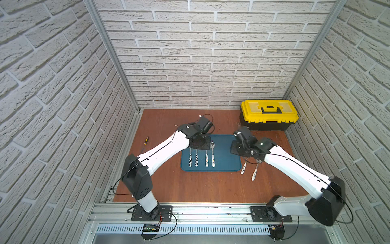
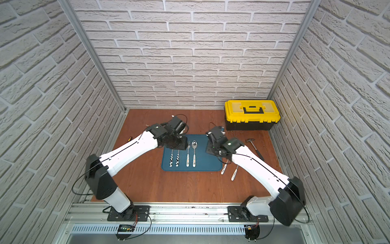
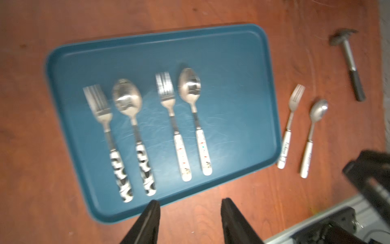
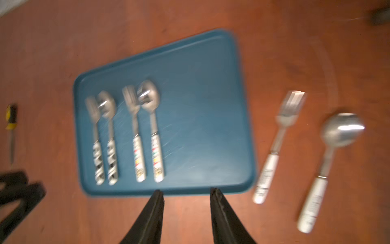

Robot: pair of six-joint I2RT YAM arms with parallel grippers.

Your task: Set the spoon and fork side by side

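Note:
Two pairs lie side by side on the blue tray (image 3: 239, 57): a cow-patterned fork (image 3: 120, 174) and spoon (image 3: 144, 166), and a flower-handled fork (image 3: 182, 156) and spoon (image 3: 203, 150). Right of the tray, on the wood, lie a white-handled fork (image 4: 266, 177) and spoon (image 4: 312, 203), slightly apart and angled. My left gripper hangs open and empty above the tray. My right gripper is raised over the tray's right side and nearby table, fingers apart, holding nothing.
A hammer (image 3: 351, 65) lies at the right, a yellow-and-black toolbox (image 1: 268, 113) at the back right, a screwdriver (image 4: 11, 122) at the left. Front wood is clear.

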